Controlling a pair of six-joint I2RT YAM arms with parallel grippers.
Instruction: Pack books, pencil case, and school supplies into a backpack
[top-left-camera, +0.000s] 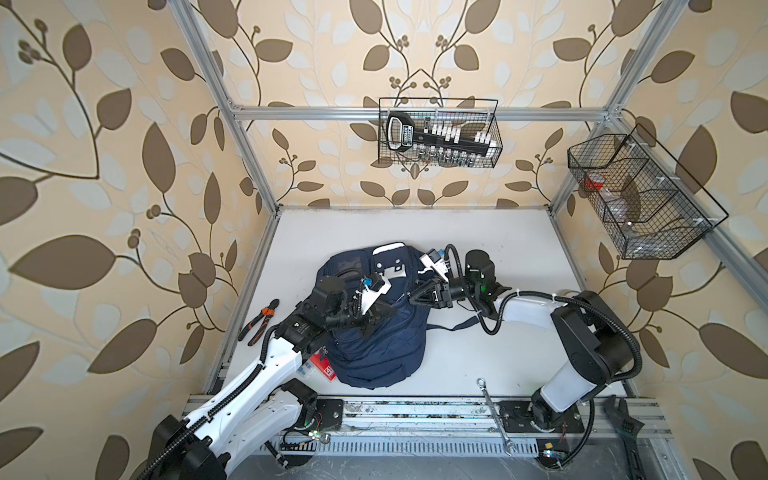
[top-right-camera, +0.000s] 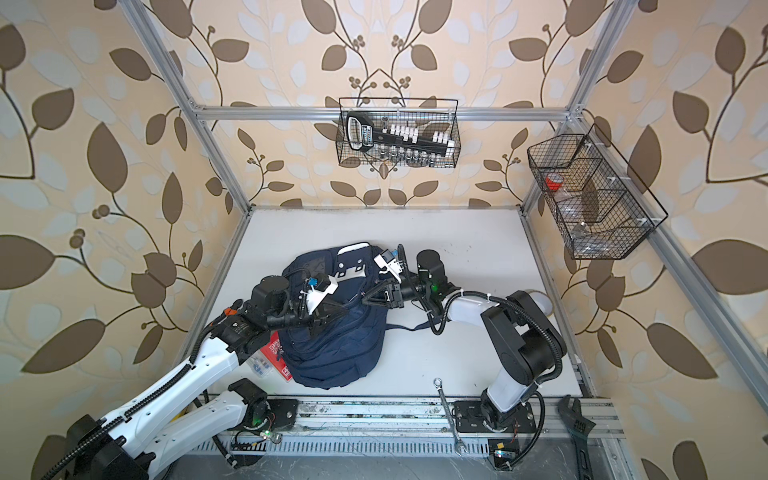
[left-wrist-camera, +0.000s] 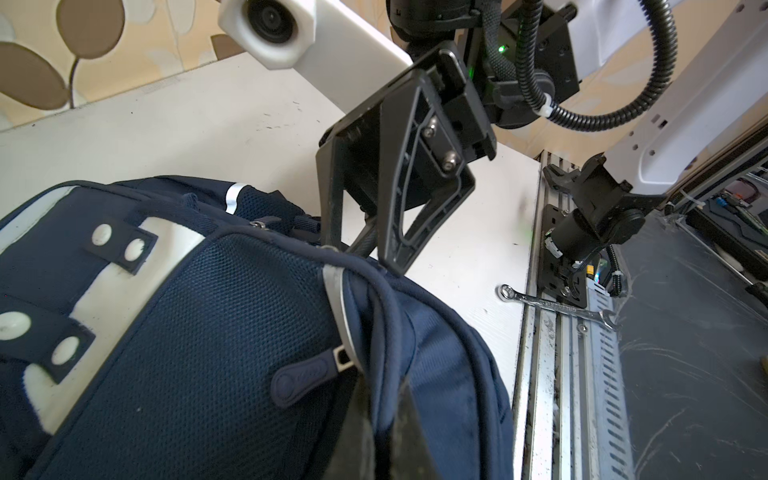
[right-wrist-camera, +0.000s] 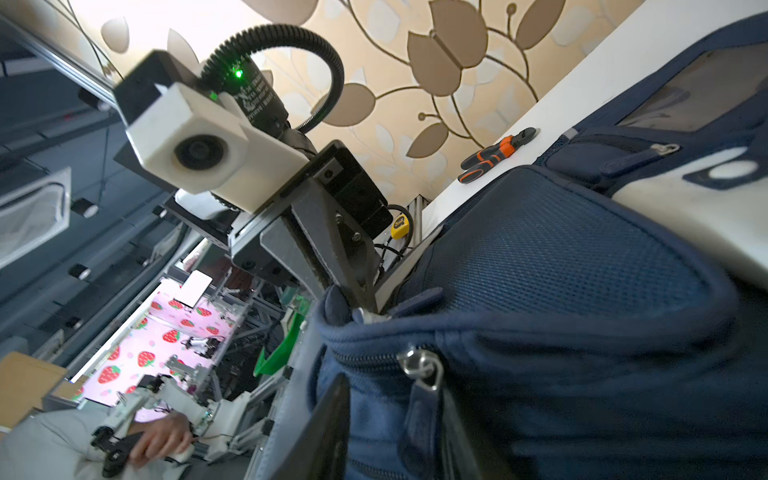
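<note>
A dark blue backpack (top-left-camera: 376, 352) lies on the white table with its white-trimmed top toward the back. At its upper middle my left gripper is shut on the piped fabric edge (left-wrist-camera: 384, 376), which runs between its blurred fingers. A zipper pull (left-wrist-camera: 308, 377) hangs beside that edge. In the right wrist view another metal zipper pull (right-wrist-camera: 421, 420) hangs between the parted fingers of my right gripper; they do not appear clamped on it. Both grippers are close together over the bag. Whether anything is inside the backpack is hidden.
Orange-handled pliers (top-left-camera: 258, 321) lie at the table's left, and a red packet (top-left-camera: 323, 365) is partly under the bag's left side. A wrench (top-left-camera: 493, 412) crosses the front rail. The table's back and right are mostly clear.
</note>
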